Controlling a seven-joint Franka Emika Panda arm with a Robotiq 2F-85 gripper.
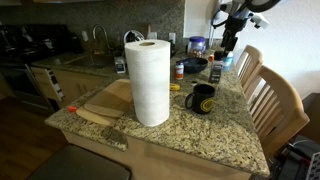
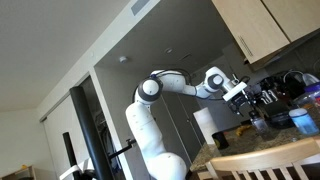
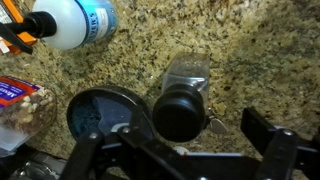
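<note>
Below my gripper in the wrist view stands a clear container with a round black cap, apparently upright on the granite. The dark fingers are spread wide to either side of the cap; whether either touches it I cannot tell. My gripper points down over the far right end of the counter in exterior view 1. In exterior view 2 the gripper hangs above the crowded counter corner, where the capped container is hard to single out.
Close to the capped container are a dark round lid, a blue-labelled white bottle and a clear tub. Nearer the front stand a black mug and a paper towel roll. Bare granite lies right of the container.
</note>
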